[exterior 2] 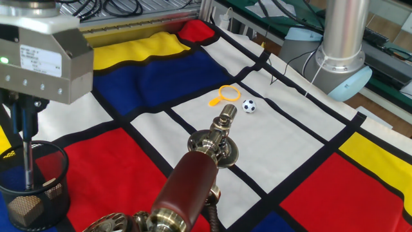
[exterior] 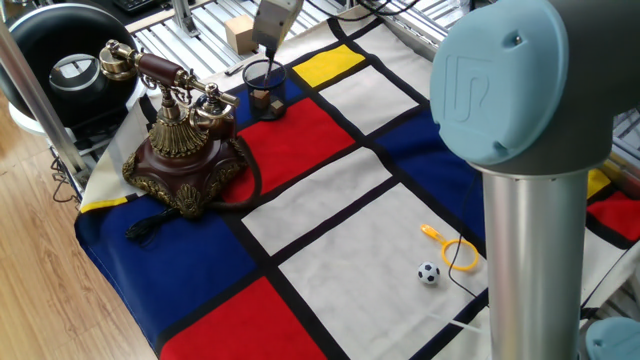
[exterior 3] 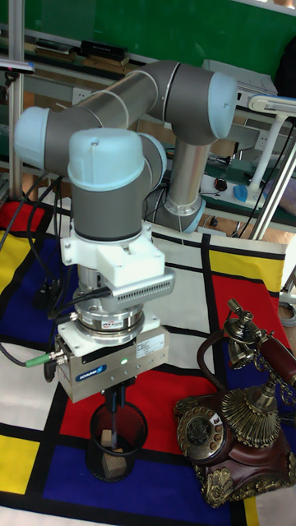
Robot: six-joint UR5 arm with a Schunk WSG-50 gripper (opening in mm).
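Note:
At the far left of the table, a black mesh cup (exterior: pixel 265 88) stands on the blue patch of cloth. Wooden blocks (exterior 2: pixel 27 210) lie inside it. My gripper (exterior 3: pixel 113 430) points straight down over the cup, with a slim, greyish lower end reaching inside the rim. Whether that slim part is a finger or a thin thing between the fingers (exterior 2: pixel 27 119) is unclear, and so is how far apart the fingers stand. The lowest tip is partly hidden by the mesh.
An ornate brown telephone (exterior: pixel 185 150) stands close beside the cup. A small soccer ball (exterior: pixel 428 273) and a yellow ring with a handle (exterior: pixel 458 254) lie on the white patch. A wooden block (exterior: pixel 240 34) sits beyond the cloth. The red patch (exterior: pixel 295 138) is mostly bare.

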